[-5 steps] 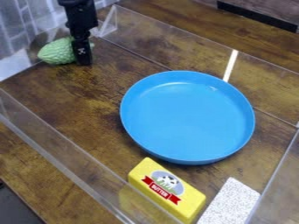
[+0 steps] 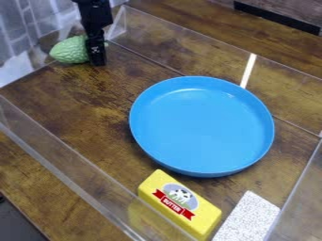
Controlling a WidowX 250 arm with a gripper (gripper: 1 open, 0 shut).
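Observation:
My gripper (image 2: 96, 45) reaches down from the top left, dark, at the right side of a green bumpy vegetable (image 2: 67, 52), which looks like a bitter melon and lies by the clear wall of the enclosure. The fingertips are small and partly against the vegetable; their spacing is hard to see.
A large blue plate (image 2: 201, 124) fills the middle right. A yellow butter box (image 2: 179, 202) and a white speckled block (image 2: 246, 222) lie at the front right. The wooden surface between vegetable and plate is clear. Clear walls border the area.
The gripper and the vegetable have shifted only slightly; the plate and boxes are where they were.

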